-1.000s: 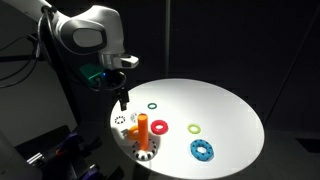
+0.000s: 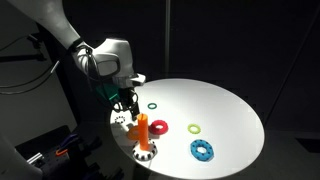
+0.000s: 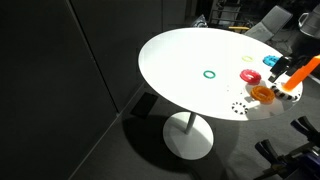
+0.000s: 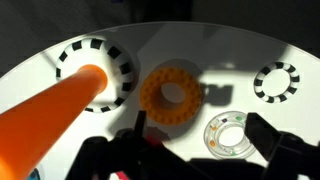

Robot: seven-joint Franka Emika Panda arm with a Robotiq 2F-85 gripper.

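My gripper stands open above the table, with nothing between its fingers. Beyond the fingertips in the wrist view, an orange bumpy ring [image 4: 170,95] lies flat on the table. To its left rises an orange post [image 4: 50,112] above a black-and-white patterned ring [image 4: 118,73]. In exterior view 2 the orange ring [image 3: 263,94] rests beside the post [image 3: 301,74]. A pale translucent ring [image 4: 226,146] lies near the right finger. In exterior view 1 the gripper hangs behind the post [image 2: 144,132].
A red ring [image 2: 161,127], a blue ring [image 2: 202,150], a yellow-green ring [image 2: 194,129] and a green ring [image 2: 152,106] lie on the round white table [image 2: 225,110]. A small black-and-white circle [image 4: 277,82] is near the edge. Much of the table is bare.
The arm has come lower and a little to the right in exterior view 1, bringing the gripper closer to the table near the post. The post and visible rings have stayed put.
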